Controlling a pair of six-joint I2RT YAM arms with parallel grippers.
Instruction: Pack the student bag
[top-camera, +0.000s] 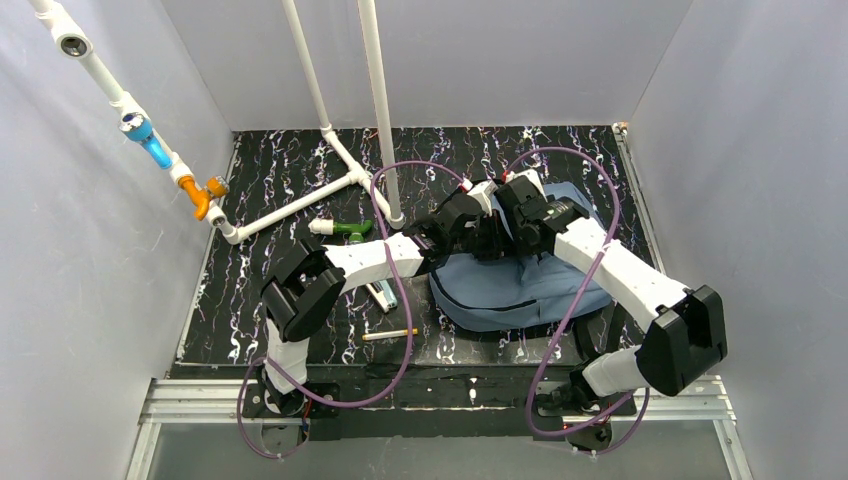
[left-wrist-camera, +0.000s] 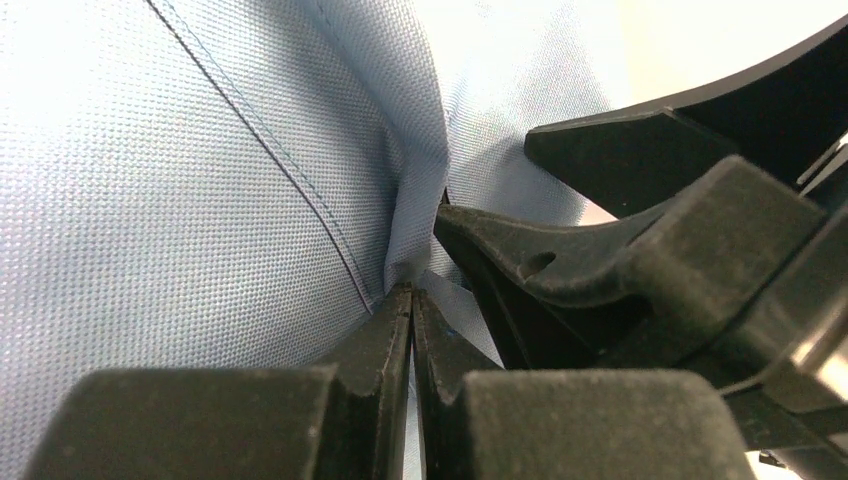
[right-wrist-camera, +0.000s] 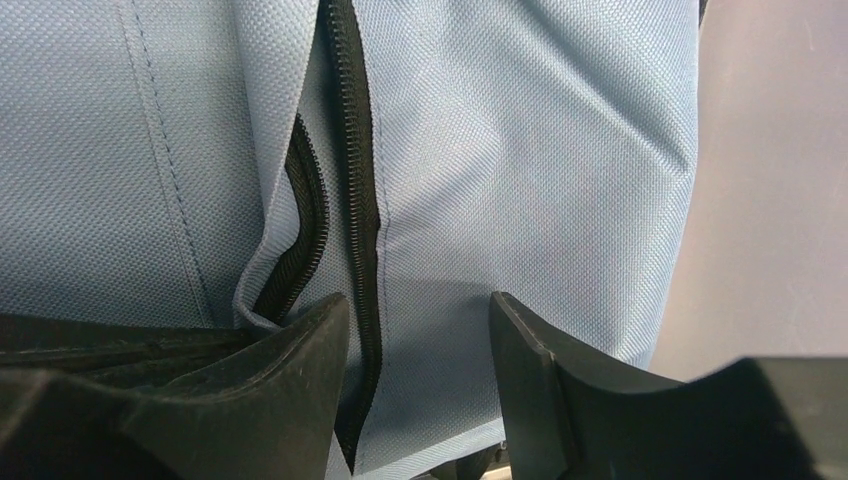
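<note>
The student bag (top-camera: 489, 292) is a blue-grey fabric bag with black zips, lying on the right half of the table. My left gripper is shut at a fold of the bag (left-wrist-camera: 415, 225), which narrows to its fingertips; the cloth seems pinched there. My right gripper stands open over the bag, close beside the left one. Between its fingers lies a stretch of bag cloth and the black zip (right-wrist-camera: 362, 200), not gripped. The left gripper's dark fingers (right-wrist-camera: 110, 345) show at the lower left of the right wrist view. The bag's inside is hidden.
Left of the bag lie a yellow-ended white stick (top-camera: 388, 335), a pale flat item (top-camera: 383, 295) partly under the left arm, and a green-and-white object (top-camera: 340, 228). A white pipe frame (top-camera: 300, 204) stands at the back left. The table's front left is clear.
</note>
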